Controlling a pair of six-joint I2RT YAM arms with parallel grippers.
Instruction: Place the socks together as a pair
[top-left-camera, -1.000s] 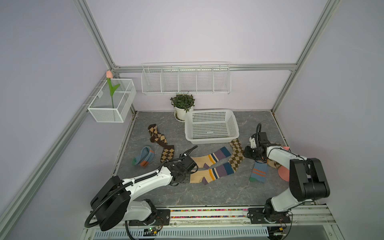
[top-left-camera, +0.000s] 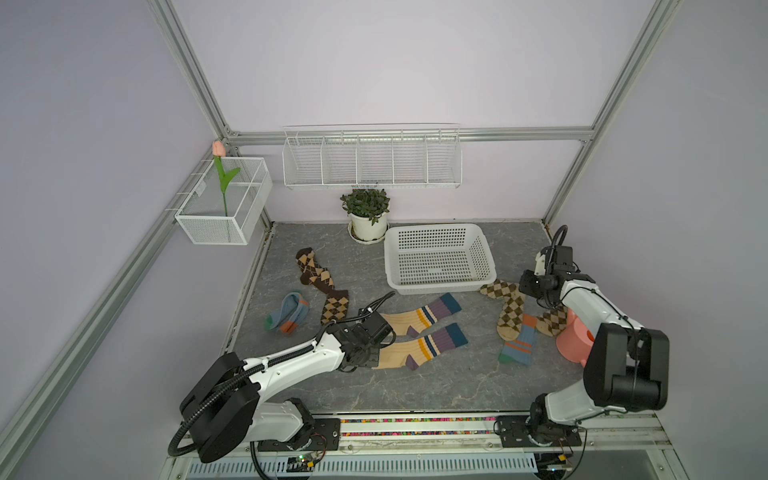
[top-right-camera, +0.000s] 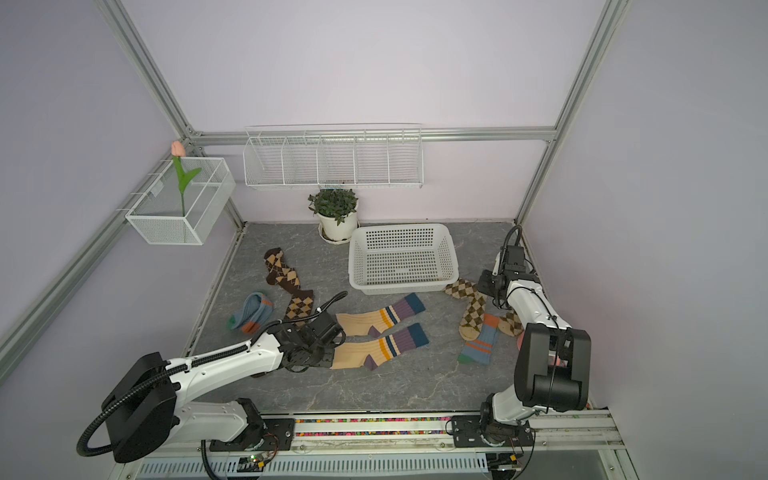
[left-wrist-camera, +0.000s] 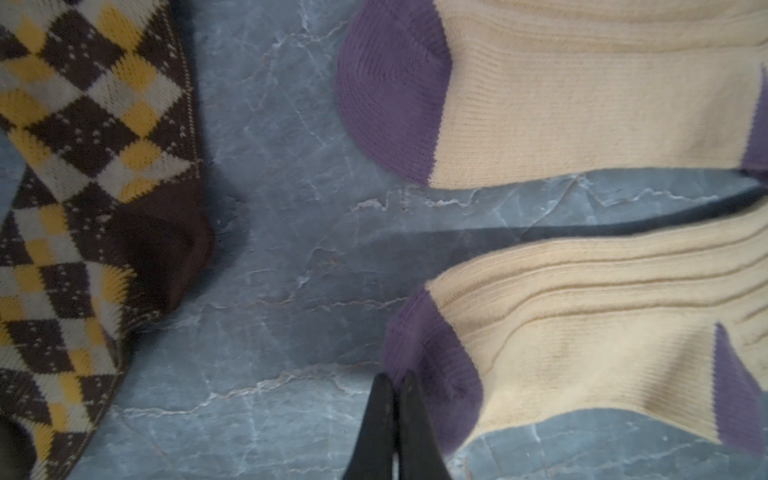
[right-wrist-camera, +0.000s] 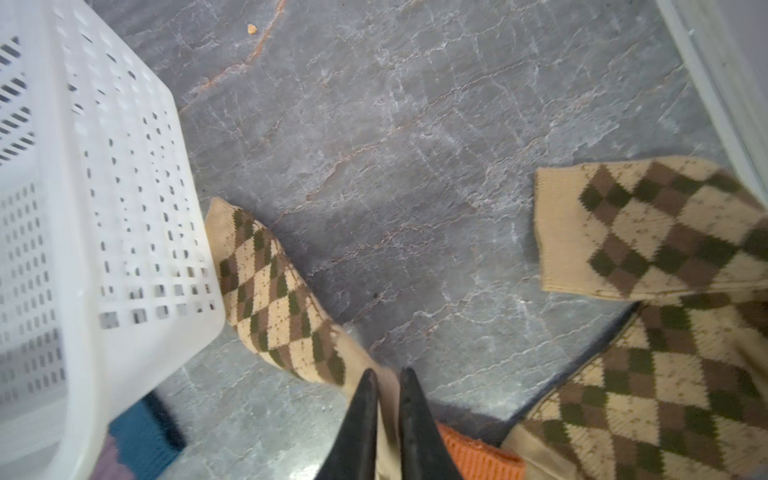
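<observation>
Two cream socks (top-left-camera: 420, 352) with purple toes and striped cuffs lie side by side at centre. My left gripper is shut at the lower one's purple toe. A dark argyle pair (top-left-camera: 334, 308) and folded blue socks (top-left-camera: 292, 310) lie to the left. At right, my right gripper is part open over a beige argyle sock (right-wrist-camera: 280, 304), its fabric showing between the fingertips; whether it grips it, I cannot tell. Another beige argyle sock (right-wrist-camera: 656, 376) lies to its right, near a blue-orange sock (top-left-camera: 518, 345).
A white basket (top-left-camera: 438, 281) stands at back centre, touching or close to the beige sock, beside a potted plant (top-left-camera: 367, 206). A pink container (top-left-camera: 574, 344) is at the right edge. The front of the table is clear.
My right gripper has moved right and toward the back. The beige argyle sock beneath it has shifted rightward, and the basket has moved right. The left arm is nearly still.
</observation>
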